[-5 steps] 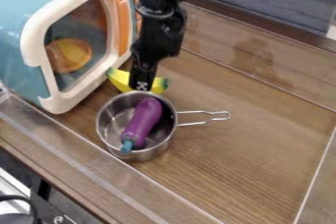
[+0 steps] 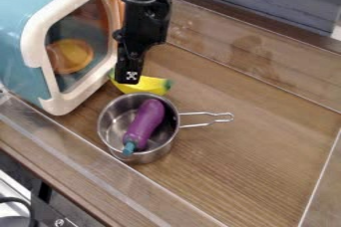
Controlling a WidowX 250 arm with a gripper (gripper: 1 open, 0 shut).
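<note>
My gripper (image 2: 130, 72) hangs in the upper middle, just in front of the toy microwave's open front and above a yellow banana (image 2: 147, 86), with its fingers shut and nothing visible between them. The banana lies on the wooden counter behind a steel saucepan (image 2: 166, 141) with a handle to the right. A purple eggplant (image 2: 144, 123) lies in the pan. The blue and white toy microwave (image 2: 30, 62) stands at the left, with an orange item inside.
The counter (image 2: 260, 166) is clear to the right of the pan. A pale wooden wall runs along the back. The counter's near edge is at lower left, with dark space and a cable beyond.
My gripper has risen and moved slightly left, away from just over the pan's rim. The banana, pan and eggplant look unmoved.
</note>
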